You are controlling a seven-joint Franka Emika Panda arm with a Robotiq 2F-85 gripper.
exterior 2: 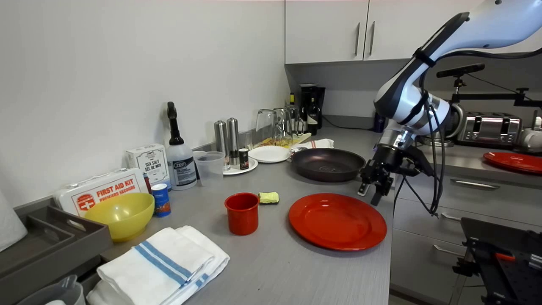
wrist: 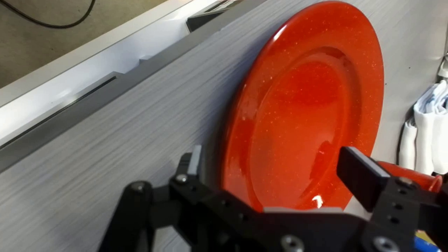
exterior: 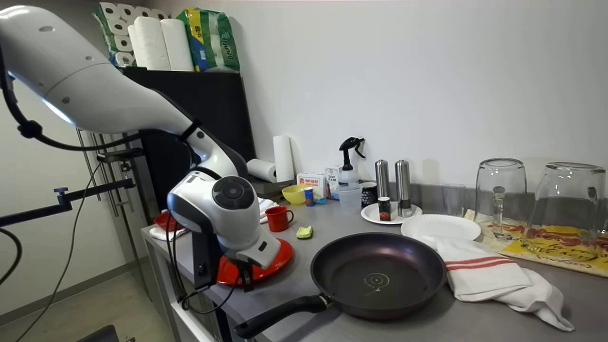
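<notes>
On the counter near its front edge lies a red plate (exterior 2: pixel 338 222), face up and flat. My gripper (exterior 2: pixel 369 195) hangs low at the plate's pan-side rim, open, with nothing gripped. In the wrist view the fingers (wrist: pixel 194 161) stand wide apart, one over bare counter outside the rim, the other over the plate side. Whether either touches the plate cannot be told. A black frying pan (exterior: pixel 379 279) sits close by, its handle (exterior: pixel 282 315) pointing to the front edge. In exterior view 1 my arm covers part of the plate.
A red mug (exterior 2: pixel 241 213) and a yellow-green sponge (exterior 2: pixel 269 198) stand behind the plate. Folded white towels (exterior 2: pixel 167 264) and a yellow bowl (exterior 2: pixel 122 213) lie farther along. An open drawer (wrist: pixel 105 58) runs below the counter edge. Bare counter shows between mug and plate.
</notes>
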